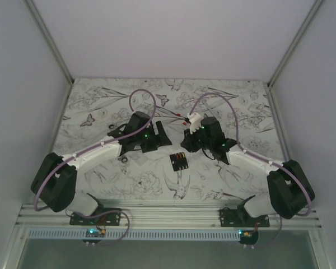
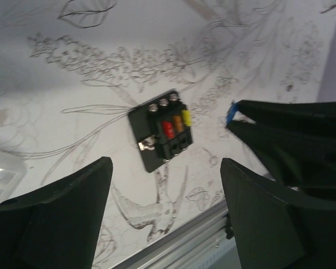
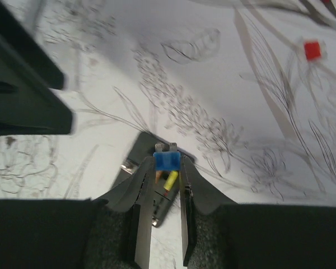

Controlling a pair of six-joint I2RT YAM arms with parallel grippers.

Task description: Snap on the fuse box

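Note:
The black fuse box (image 1: pixel 179 161) lies on the table between the grippers, with red, orange and yellow pieces (image 2: pixel 178 124) in it. My right gripper (image 1: pixel 189 140) is above it at the upper right; in the right wrist view a small blue piece with metal prongs (image 3: pixel 167 161) is held between its fingertips, over the box. My left gripper (image 1: pixel 162 134) is left of the box, its fingers (image 2: pixel 67 213) apart with nothing seen between them; the box lies beyond them in the left wrist view.
Small red pieces (image 3: pixel 313 50) lie behind the box on the patterned table (image 1: pixel 235 185). Small dark items (image 1: pixel 124 159) lie on the left. The front right of the table is clear.

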